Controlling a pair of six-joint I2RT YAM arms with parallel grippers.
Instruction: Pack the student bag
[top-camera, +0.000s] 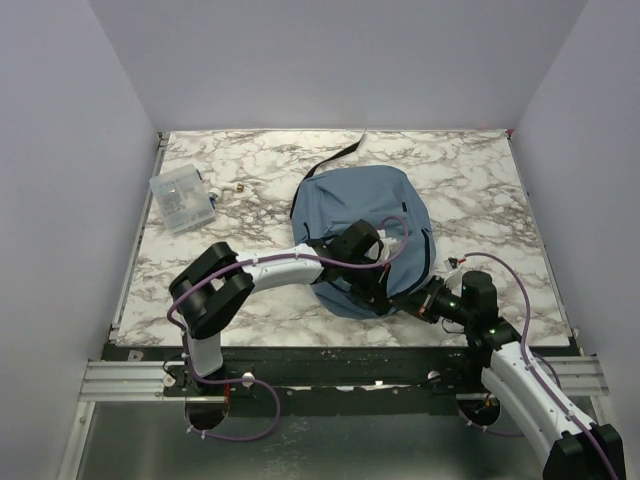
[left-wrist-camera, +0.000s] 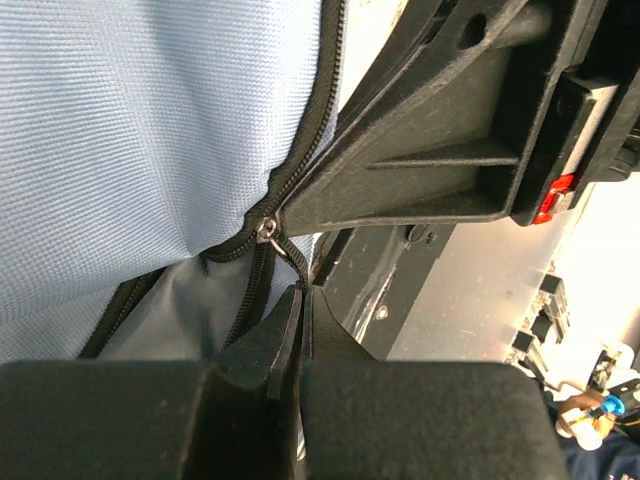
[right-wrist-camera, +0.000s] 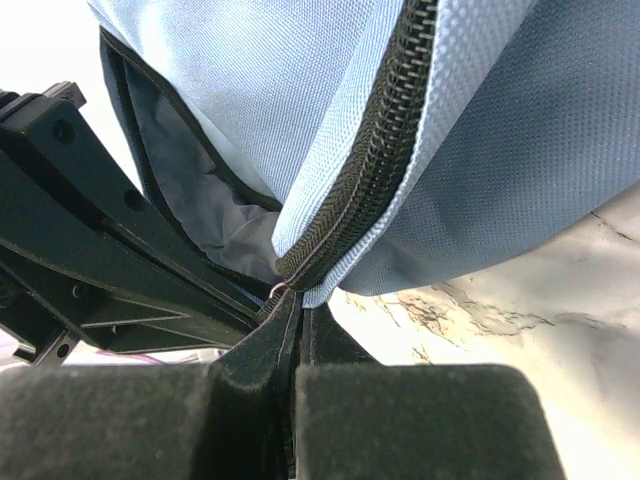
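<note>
The blue-grey bag lies on the marble table, both grippers low at its front right part. In the left wrist view my left gripper is shut on the short dark pull cord of a metal zipper slider. My right gripper is shut at the end of the bag's zippered edge in the right wrist view, its tips pressed against that fabric. The two grippers nearly meet, each showing in the other's wrist view.
A clear plastic box and a few small items lie at the back left. A black strap trails behind the bag. Bare marble surrounds the bag.
</note>
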